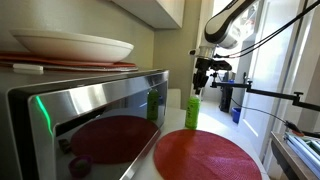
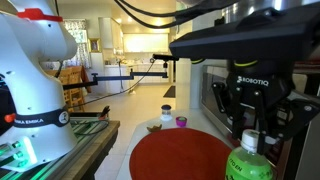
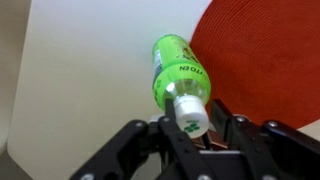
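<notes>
A green bottle with a white cap [image 3: 190, 123] stands beside a round red mat, at its far edge in exterior view 1, where the bottle [image 1: 192, 113] looks upright. My gripper [image 2: 252, 132] is over the bottle's top, pointing down, its fingers to either side of the cap. In the wrist view the cap sits between the fingertips of my gripper, which look part open. Whether either finger touches the cap is hard to see. The bottle's lower part is cut off in exterior view 2.
The red round mat [image 1: 208, 158] lies bare on the pale counter. Along one side runs a metal-framed appliance [image 1: 95, 95] with a white bowl [image 1: 75, 47] above it. Small jars [image 2: 166, 114] stand beyond the mat.
</notes>
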